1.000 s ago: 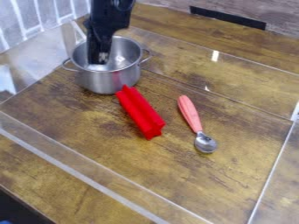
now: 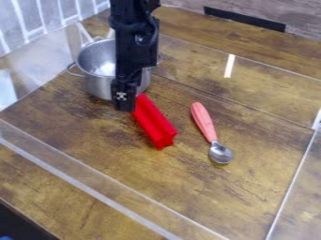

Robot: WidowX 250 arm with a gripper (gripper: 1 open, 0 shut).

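My dark gripper (image 2: 126, 92) hangs low in front of a steel pot (image 2: 96, 66), hiding part of it, its fingertips just left of the upper end of a red block (image 2: 156, 123). Whether anything is between the fingers is hard to tell. A spoon with a pink handle (image 2: 202, 122) lies to the right of the block.
The wooden table (image 2: 251, 75) is largely clear at the right and in the front. A pale edge with railing runs along the back left.
My gripper has come down from above the pot toward the red block. The block and spoon look unmoved.
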